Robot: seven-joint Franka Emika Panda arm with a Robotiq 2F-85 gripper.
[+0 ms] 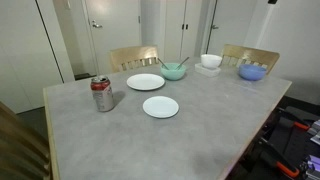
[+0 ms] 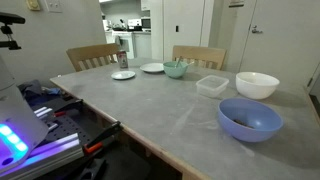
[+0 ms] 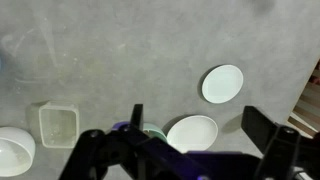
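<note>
My gripper hangs above the table, its black fingers spread wide and open, with no object held between them. Beyond and below it in the wrist view lie two white plates, one clear of the fingers (image 3: 222,84) and one lower (image 3: 192,133). A pale green bowl (image 1: 173,73) with utensils sticking out stands at the table's far side; the left finger partly hides it in the wrist view. A red and silver can (image 1: 101,94) stands upright on the left.
At the other end are a blue bowl (image 2: 249,120), a white bowl (image 2: 257,86) and a clear rectangular container (image 2: 212,87). Chairs (image 2: 199,58) stand around the table. The table's middle (image 1: 205,115) is bare. A robot base fills the left of exterior view 2.
</note>
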